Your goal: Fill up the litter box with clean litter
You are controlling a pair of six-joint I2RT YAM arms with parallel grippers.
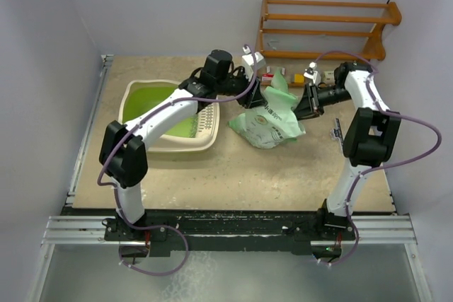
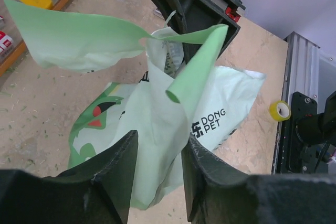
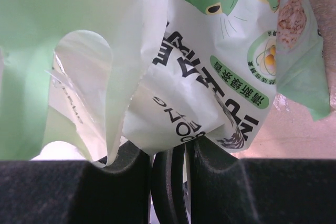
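Observation:
The green-and-white litter bag (image 1: 269,124) stands on the table between my two arms, its top torn and its flaps raised. In the top view, my left gripper (image 1: 253,98) reaches its upper left side. Seen from the left wrist, the fingers (image 2: 116,174) are part open and spread apart, with the bag's side panel (image 2: 157,145) between and beyond them. My right gripper (image 1: 306,106) is shut on the handle of a metal scoop, whose head is in the bag; its fingers (image 3: 207,163) meet the printed film (image 3: 184,119). The litter box (image 1: 207,132), cream-rimmed with a green inside, sits to the left.
A wooden rack (image 1: 325,18) stands along the back wall, with small items in front of it. Yellow tape (image 2: 280,110) lies near the front edge. The table's front middle (image 1: 233,182) is clear.

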